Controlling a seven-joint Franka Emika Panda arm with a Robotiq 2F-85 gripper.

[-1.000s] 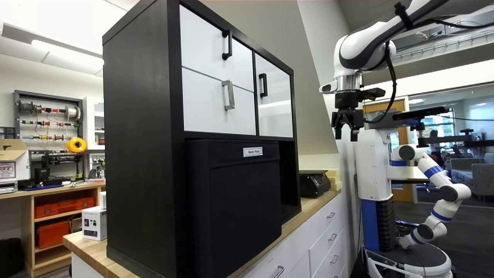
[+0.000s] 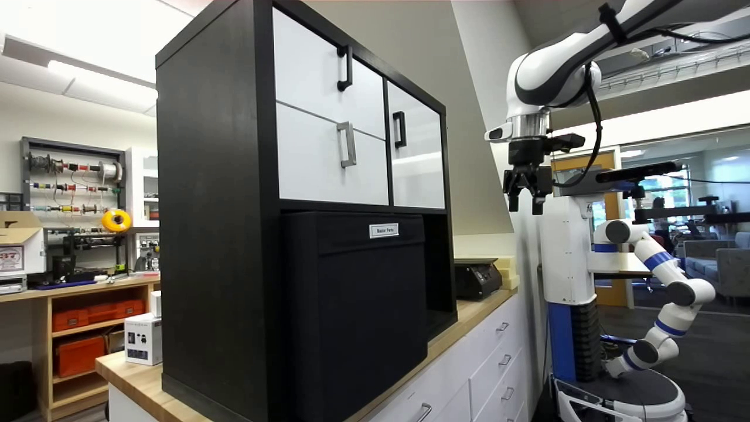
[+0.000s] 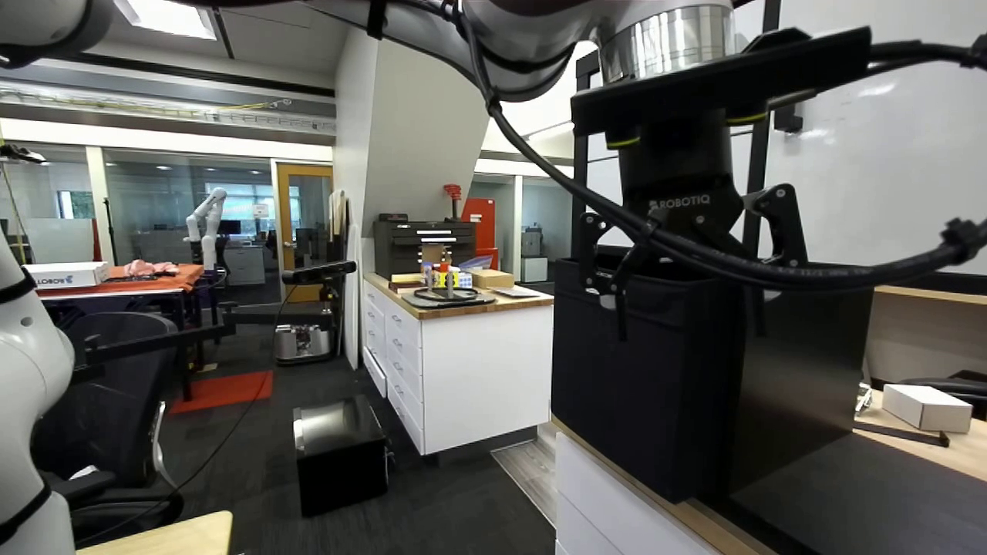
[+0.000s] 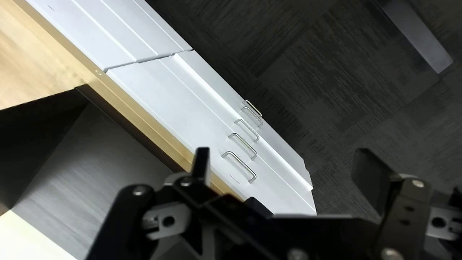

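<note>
My gripper (image 2: 525, 204) hangs in the air pointing down, to the right of a black cabinet (image 2: 211, 211) in exterior view 1. Its fingers are spread wide in the wrist view, and nothing lies between them; the gripper is open. The cabinet carries two white drawers (image 2: 309, 155) with handles and a white door (image 2: 418, 162) beside them, all shut. Below them a black fabric bin (image 2: 365, 316) with a label fills the lower left compartment and juts out at the front. The compartment to its right looks empty.
The cabinet stands on a wooden countertop (image 2: 481, 307) over white drawers with metal handles (image 4: 239, 167). A black device (image 2: 478, 278) sits farther along the counter. Another robot (image 2: 569, 253) stands behind my arm. Dark open floor (image 4: 346, 86) lies in front of the counter.
</note>
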